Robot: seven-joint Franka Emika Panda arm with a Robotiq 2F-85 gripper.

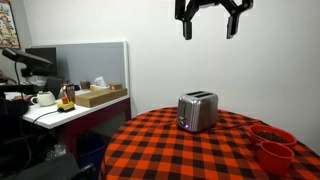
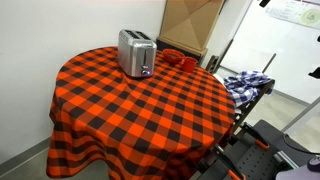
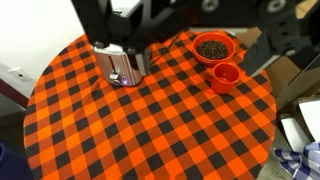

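Note:
High above the table hangs my gripper (image 1: 210,32), open and with nothing between its fingers. A silver two-slot toaster (image 1: 198,111) stands upright on the checked cloth, below the gripper. To its right in that view are a red bowl (image 1: 272,134) and, closer to the camera, a red cup (image 1: 274,158). Seen from the wrist, the bowl (image 3: 213,47) holds small dark pieces, while the cup (image 3: 225,77) looks empty. Blurred gripper parts cover the top of the wrist view and hide some of the toaster (image 3: 121,67).
The round table wears a red-and-black checked cloth (image 2: 125,110), bare over most of its front. A side desk (image 1: 85,115) with boxes and a white mug (image 1: 43,98) stands at the left. Blue-checked fabric (image 2: 247,85) lies beyond the table's right edge.

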